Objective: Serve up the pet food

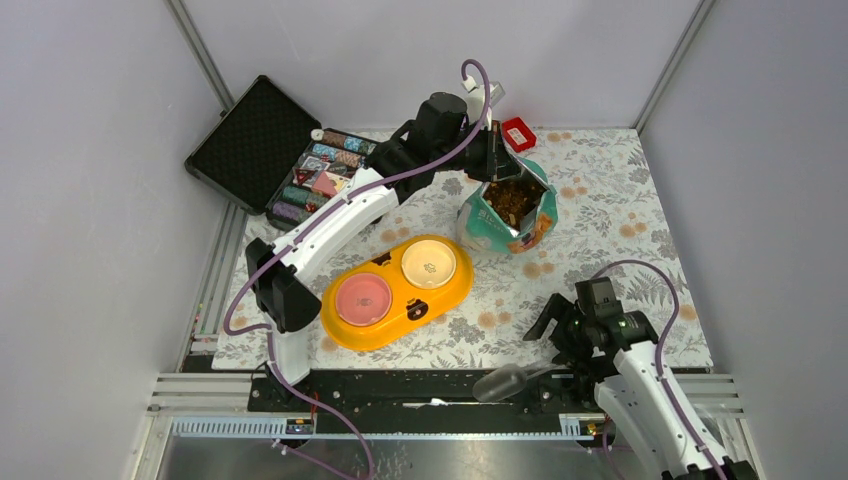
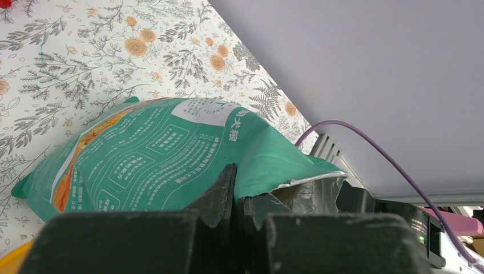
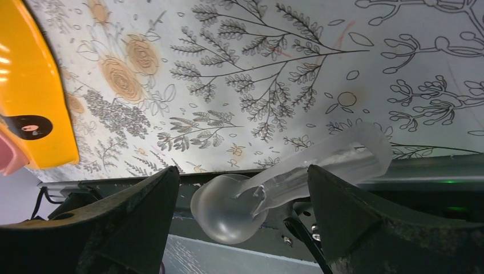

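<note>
In the top view, the teal pet food bag stands with its mouth spread and brown kibble inside. My left gripper is shut on the bag's rim; the left wrist view shows the green film pinched between its fingers. A yellow feeder holds a pink bowl and a cream bowl, both empty. At the lower right my right gripper stands open. The clear scoop lies beyond the table's front edge, over the black rail, its handle beneath the spread fingers; contact cannot be told.
An open black case with small goods sits at the back left. Behind the bag is a small red box. The dark rail runs along the front edge. The right side of the patterned table is clear.
</note>
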